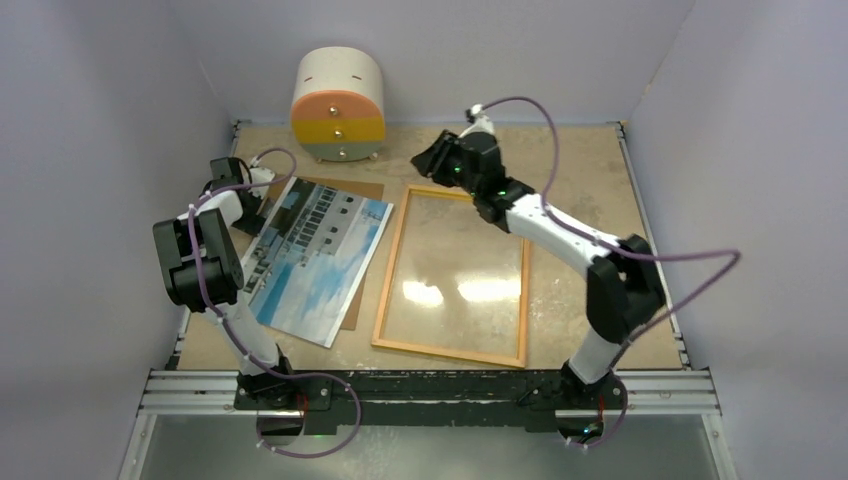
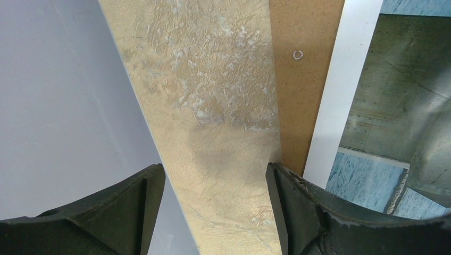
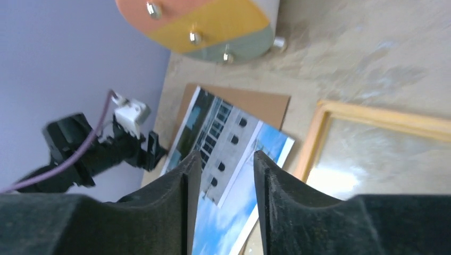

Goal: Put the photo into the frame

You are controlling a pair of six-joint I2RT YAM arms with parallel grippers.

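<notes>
The photo (image 1: pixel 325 255), showing a pale building and blue sky, lies at a slant on a brown board (image 1: pixel 368 190) at the left. To its right the wooden frame (image 1: pixel 386 290) lies flat with clear glass or plastic inside. My left gripper is at the photo's left edge, its fingers apart, mostly bare table between them; one finger (image 2: pixel 290 207) is close to the board's edge. Above the frame's far left corner hangs my right gripper (image 1: pixel 422 162), off the photo. In the right wrist view its fingers (image 3: pixel 194 199) stand apart with only background between them.
A small rounded drawer cabinet (image 1: pixel 338 105) stands behind the photo. The left wall (image 2: pixel 80 117) is close to my left gripper. Bare table (image 1: pixel 590 165) lies to the frame's right. Purple cables (image 1: pixel 690 258) loop along both arms.
</notes>
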